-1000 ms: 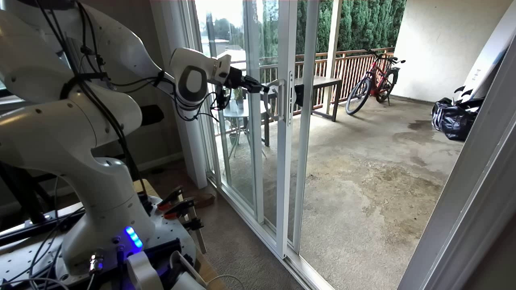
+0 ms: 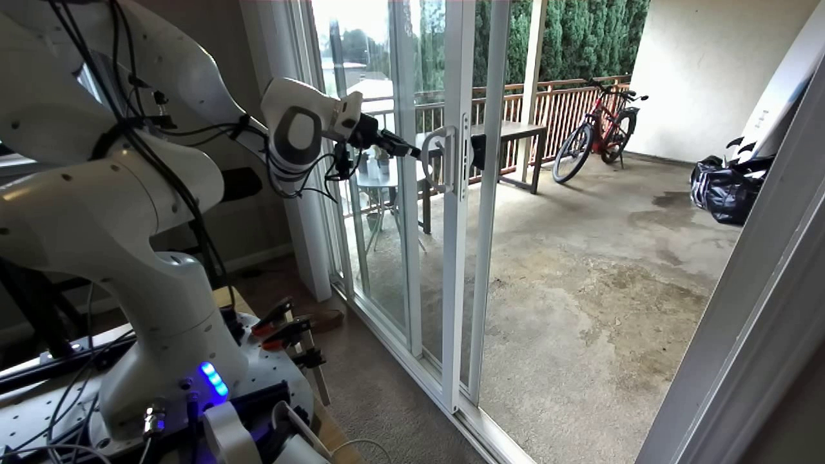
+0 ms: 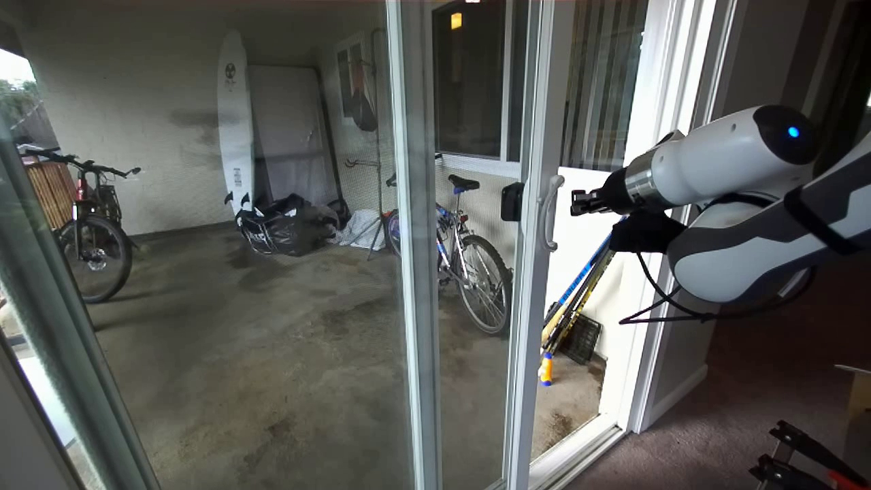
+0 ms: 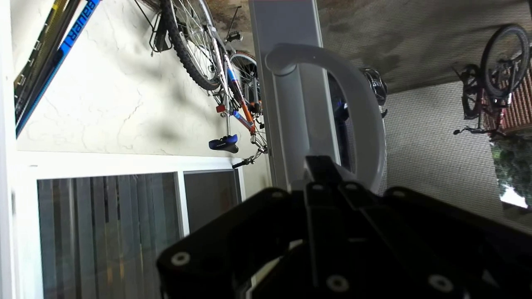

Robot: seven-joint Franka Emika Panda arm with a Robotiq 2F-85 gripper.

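Observation:
A white D-shaped handle [image 2: 450, 160] is fixed to the edge of the sliding glass door [image 2: 454, 309], which stands partly open onto a patio. My gripper [image 2: 418, 153] is beside the handle on the room side, its fingers together. A narrow gap shows between the fingertips and the handle [image 3: 548, 216] in exterior view 2. From the wrist, the black fingertips [image 4: 321, 165] overlap one end of the curved handle [image 4: 374, 124]; nothing shows pinched between them. Whether they touch the handle cannot be told from there.
The door's floor track [image 2: 495, 437] runs below. Beyond the glass are a red bicycle [image 2: 599, 131], a second bicycle [image 3: 478, 269] and a dark table [image 2: 514, 130]. Black clamps [image 2: 286, 332] sit on the robot's base. Carpet before the door is clear.
The arm and gripper have drawn back a little from the handle, to the left and slightly down in exterior view 1. The door and handle look unmoved.

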